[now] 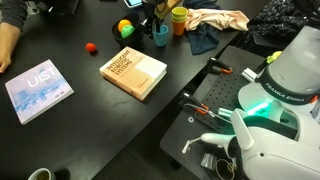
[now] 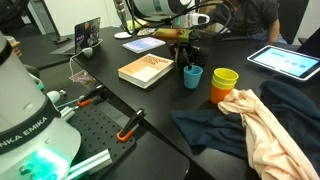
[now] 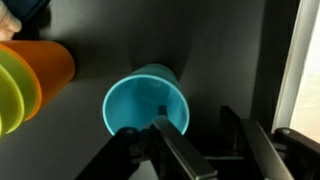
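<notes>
A blue cup (image 3: 148, 100) shows its open mouth in the wrist view. It stands upright on the black table beside the orange and yellow cups (image 2: 223, 82). My gripper is at the cup's rim, its dark fingers part open, and one finger (image 3: 172, 140) overlaps the cup's mouth. Whether that finger is inside the cup or only above it is hard to tell. In the first exterior view the gripper is dark and small, just left of the blue cup (image 1: 161, 37).
A dark bowl (image 1: 122, 39) with colored balls sits beside the blue cup. Books (image 1: 133, 73), a red ball (image 1: 91, 47) and crumpled cloths (image 2: 262, 133) lie around. A person's arm (image 1: 12, 30) is at the far left. Bare table stretches in front of the books.
</notes>
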